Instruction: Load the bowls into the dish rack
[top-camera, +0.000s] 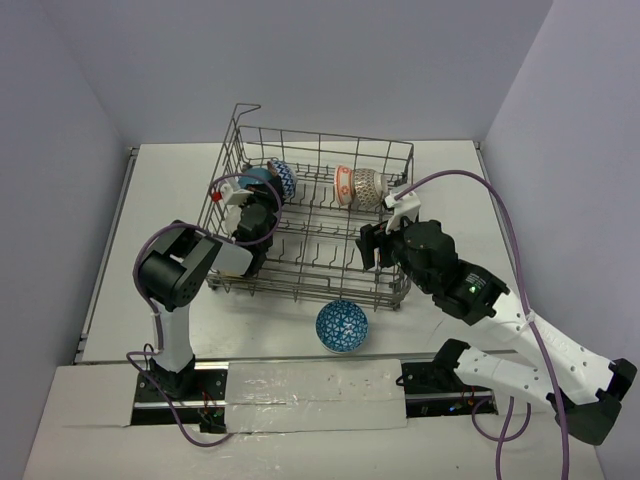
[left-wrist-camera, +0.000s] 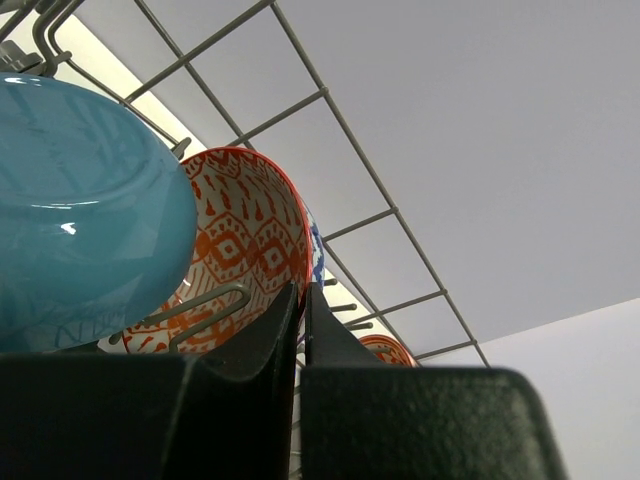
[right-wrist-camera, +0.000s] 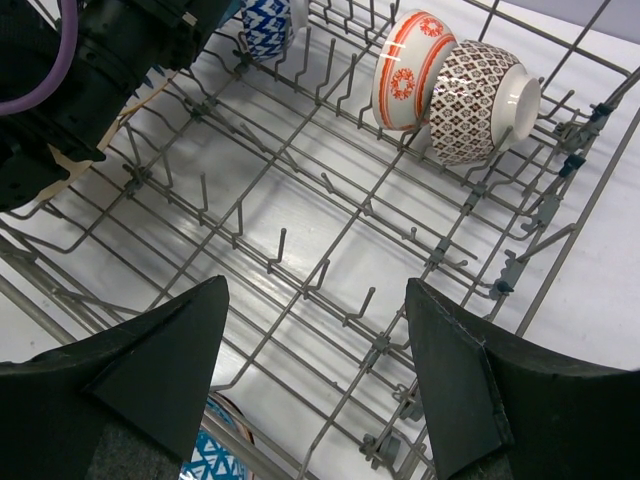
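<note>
My left gripper is shut on the rim of an orange-patterned bowl (left-wrist-camera: 240, 210) at the rack's back left, beside a glossy light-blue bowl (left-wrist-camera: 80, 200). A blue-patterned bowl (top-camera: 283, 175) sits there too. An orange-flowered bowl (right-wrist-camera: 400, 70) and a brown-patterned bowl (right-wrist-camera: 465, 100) rest on their sides at the back right of the rack (top-camera: 340, 135). My right gripper is open and empty over the rack's right side. A blue-patterned bowl (top-camera: 342, 326) lies on the surface in front of the rack.
The middle and front tines of the rack are mostly empty. White surface (top-camera: 150, 200) is free left and right of the rack. Grey walls stand at the back and both sides.
</note>
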